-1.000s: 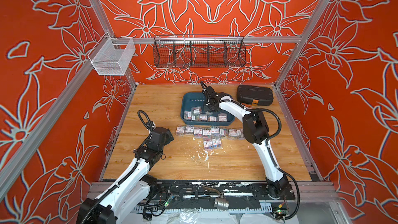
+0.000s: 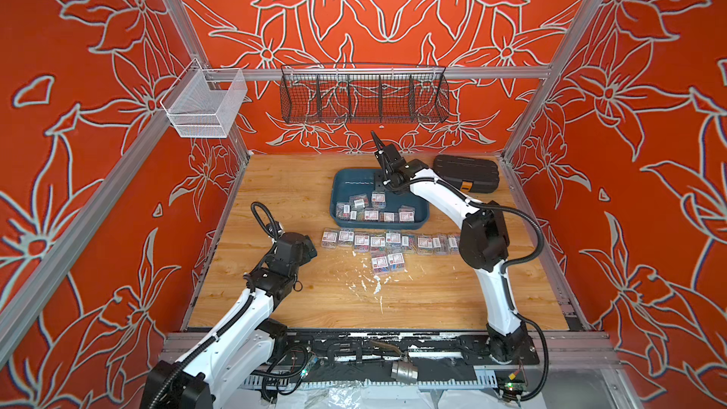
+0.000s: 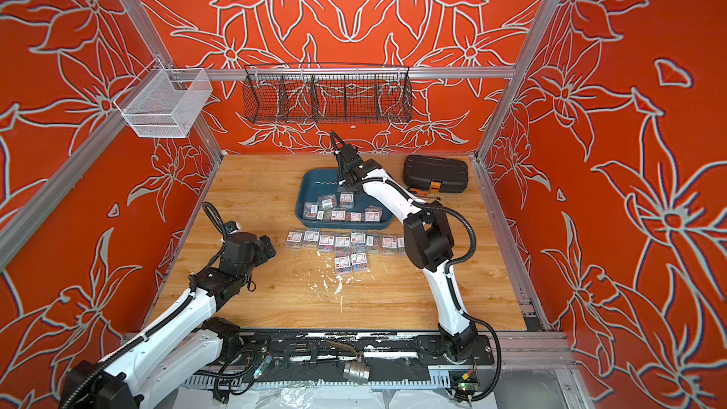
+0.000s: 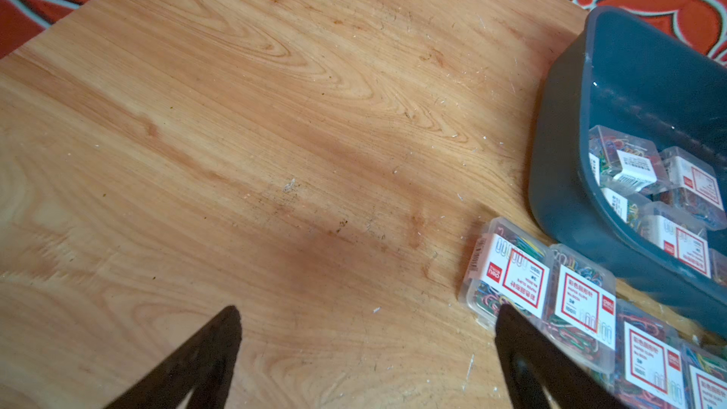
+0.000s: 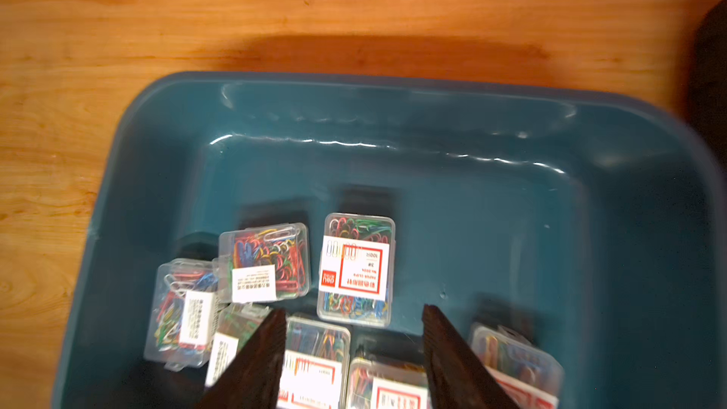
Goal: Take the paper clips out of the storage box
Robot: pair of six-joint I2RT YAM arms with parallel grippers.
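A dark teal storage box (image 5: 484,121) holds several clear boxes of coloured paper clips (image 5: 356,269), mostly along its front and left. My right gripper hangs over it, its fingers apart with nothing held; one clip box lies a little beyond the fingertips in the right wrist view. Several more clip boxes (image 4: 507,272) lie on the table in a row in front of the storage box, two of them nearer the front edge. My left gripper stands open and empty over the left of the table, beside the row's left end.
A black case (image 2: 465,170) lies at the back right. A white wire basket (image 2: 204,113) and a long black wire basket (image 2: 363,94) hang on the rails. The table's left and front are mostly clear, with white scuffs near the middle front.
My right gripper has risen and shifted slightly right over the storage box, uncovering the clip box beneath it. The left arm stays where it was.
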